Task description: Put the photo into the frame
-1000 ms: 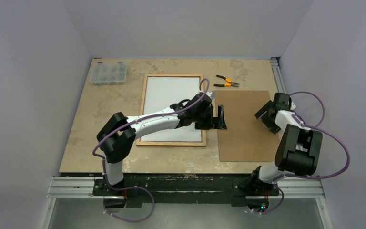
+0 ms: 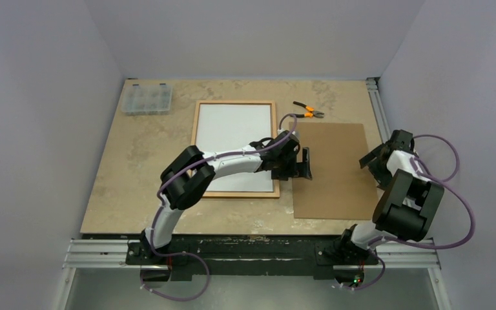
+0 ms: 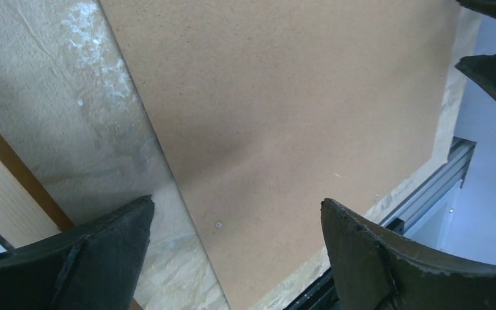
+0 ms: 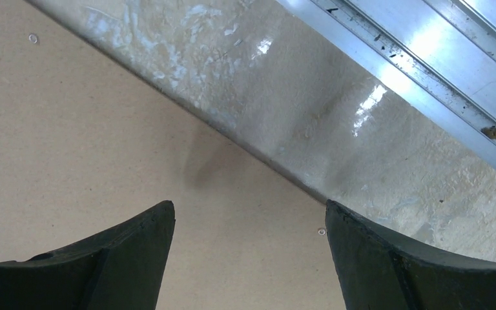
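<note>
The light wooden frame [image 2: 234, 195] lies flat with a white sheet [image 2: 226, 126] inside it; whether that sheet is the photo I cannot tell. Right of the frame, a thin brown board [image 2: 332, 171] rests flat on the table. My left gripper [image 2: 305, 163] hovers over the board's left edge, its fingers spread astride that edge with nothing between them [image 3: 237, 203]. At the board's right edge is my right gripper [image 2: 369, 171], fingers apart and empty; below them the right wrist view shows the brown board's edge and bare table [image 4: 250, 203].
Orange-handled pliers [image 2: 309, 110] lie just behind the board. A clear plastic box [image 2: 147, 99] stands at the back left. A metal rail [image 2: 378, 106] runs along the table's right side. The table's left part is clear except for the plastic box.
The left gripper has shifted slightly right. My right gripper moved to the right and somewhat nearer the front. The board's left edge lies slightly further left.
</note>
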